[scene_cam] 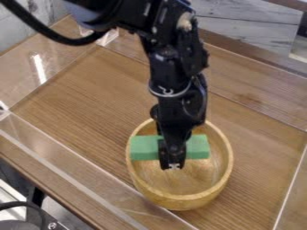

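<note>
A green block (144, 147) is held in my gripper (171, 153), which is shut on it over a round wooden bowl (178, 191). The block spans the bowl's upper part, with its ends showing on both sides of the black fingers. The exact grip point is partly hidden by the gripper.
The bowl stands at the front of a wooden tabletop (90, 117). The table is clear to the left and right of it. A pale grey surface lies beyond the back edge, and a dark cable curves at the bottom left.
</note>
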